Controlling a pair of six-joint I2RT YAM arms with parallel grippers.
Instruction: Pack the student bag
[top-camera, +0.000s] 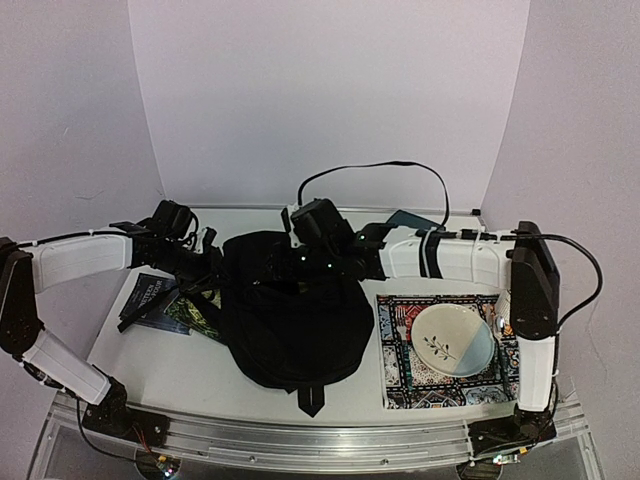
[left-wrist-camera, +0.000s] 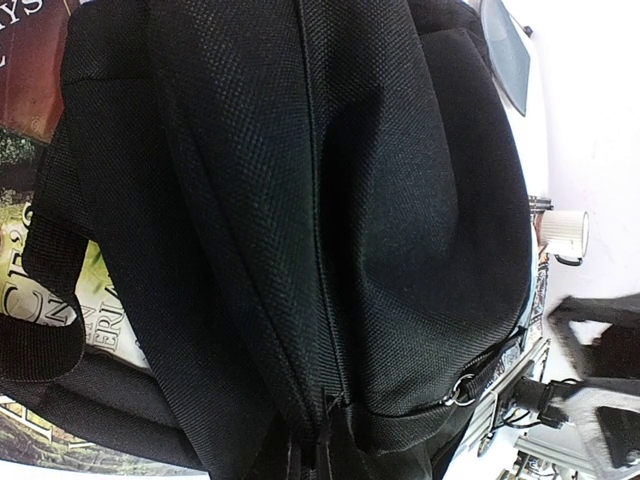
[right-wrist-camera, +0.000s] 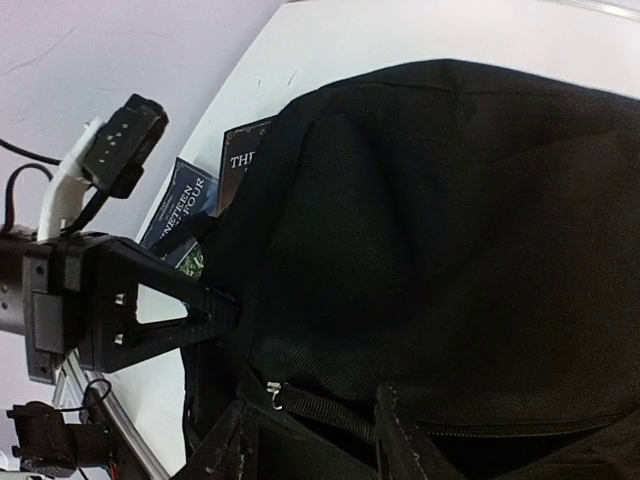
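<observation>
The black bag (top-camera: 300, 335) lies mid-table, its front strap towards the near edge. At the bag's left edge, my left gripper (top-camera: 217, 272) is shut on the black fabric; the left wrist view shows its fingers together at a seam. My right gripper stands open over the bag in the right wrist view, with the zipper (right-wrist-camera: 325, 410) passing across the gap between its fingers. A silver zipper pull (right-wrist-camera: 275, 390) sits near the right gripper's left finger. Towards the right of that view, the zipper line parts into a dark slit. What lies inside is hidden.
Books lie left of the bag, among them a dark blue one (top-camera: 152, 298) and a green one (top-camera: 205, 314), partly under a strap. A plate (top-camera: 450, 340) rests on a patterned mat (top-camera: 395, 390) at right. A dark blue item (top-camera: 410, 218) lies behind the right arm.
</observation>
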